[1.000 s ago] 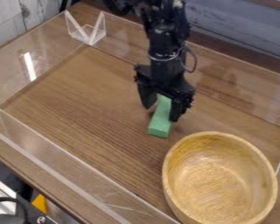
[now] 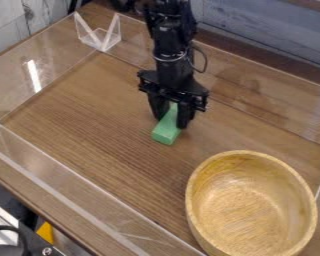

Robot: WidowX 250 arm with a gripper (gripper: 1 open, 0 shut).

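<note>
The black robot gripper [image 2: 171,108] is low over the middle of the wooden table [image 2: 83,140], shut on a green block [image 2: 166,128]. The block's lower part shows below the fingers; its top is hidden by them. Whether it rests on the table is hard to tell.
A large yellow bowl [image 2: 251,210] sits at the front right. A clear plastic V-shaped piece [image 2: 99,30] is at the back left. The table between is clear, with walls beyond the back and left edges.
The gripper and green block have moved back and slightly left, away from the yellow bowl, over the last second.
</note>
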